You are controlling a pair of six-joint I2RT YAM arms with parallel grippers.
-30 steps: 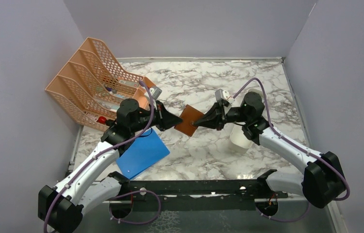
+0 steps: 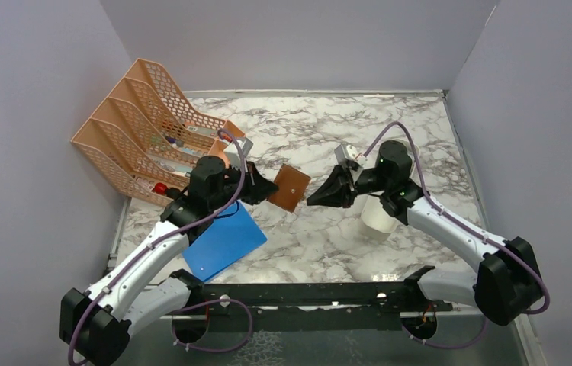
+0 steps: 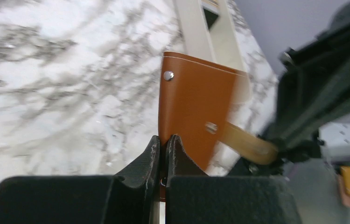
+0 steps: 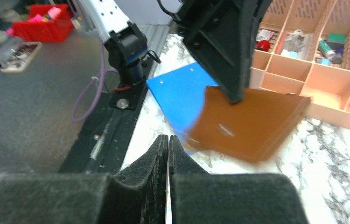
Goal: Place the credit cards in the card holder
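Note:
A brown card holder (image 2: 289, 188) with metal snaps hangs above the marble table, its near edge between the fingertips of my left gripper, which is shut on it. In the left wrist view the brown holder (image 3: 199, 105) stands steeply tilted, and a blurred tan strip (image 3: 248, 145) sticks out beside its lower snap. My right gripper (image 2: 310, 202) points at the holder from the right, a small gap away. Its fingers look together in the right wrist view, with nothing visible between them. No credit card can be made out clearly.
An orange divided basket (image 2: 142, 137) with small items fills the back left. A blue folder (image 2: 226, 242) lies beneath the left arm. A long, open white container (image 2: 378, 217) stands below the right arm. The table's middle and back are otherwise bare.
My left gripper and the holder have moved slightly left. The holder was touching or overlapping the right gripper's tips in the top view; now they are apart. The right arm has barely shifted.

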